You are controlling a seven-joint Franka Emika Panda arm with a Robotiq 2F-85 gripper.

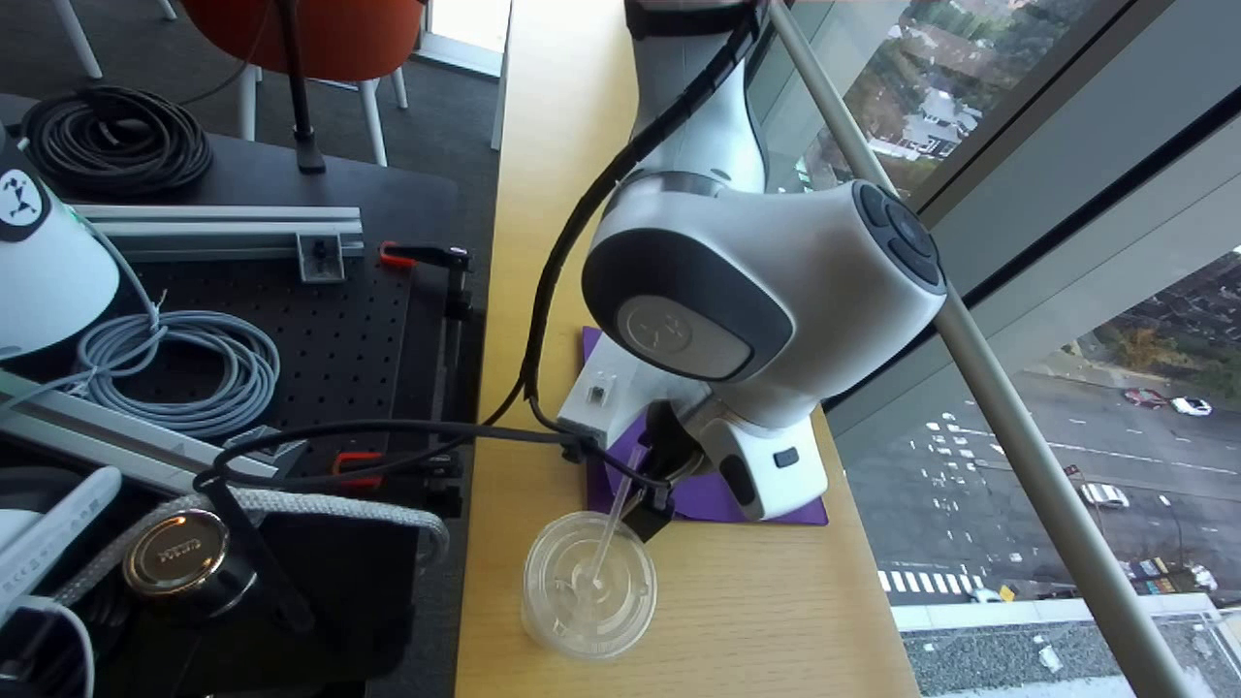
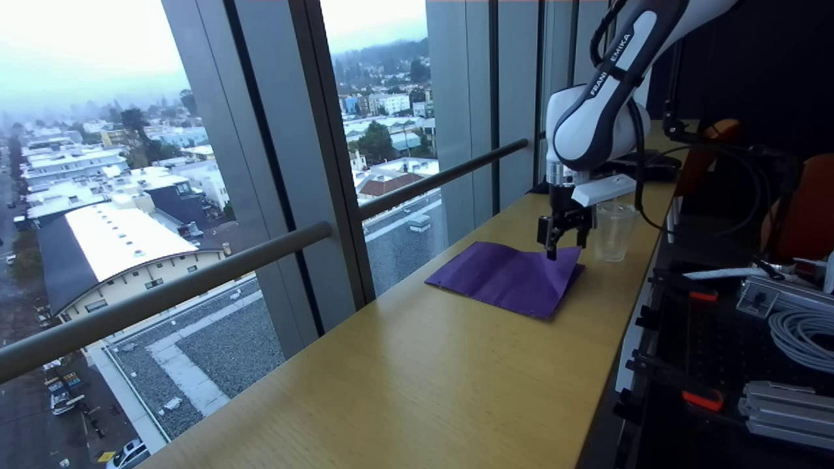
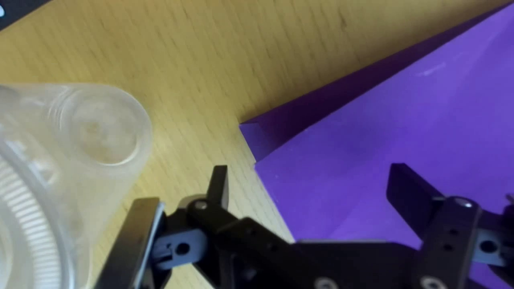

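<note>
A purple folded sheet lies on the wooden ledge, its upper layer lifted off the lower one along one edge. In the wrist view the purple sheet spreads under my open gripper. One finger is over bare wood just outside the sheet's edge, the other over the purple surface. The sheet's edge and corner show between them. From the side, my gripper hangs at the sheet's raised corner; contact cannot be told. Beside it stands a clear plastic cup with a lid and straw, upright and close to the left finger.
The window rail runs along one side of the ledge. On the other side, past the ledge's edge, is a black cart with cables and clamps. The wooden ledge is clear in front of the sheet.
</note>
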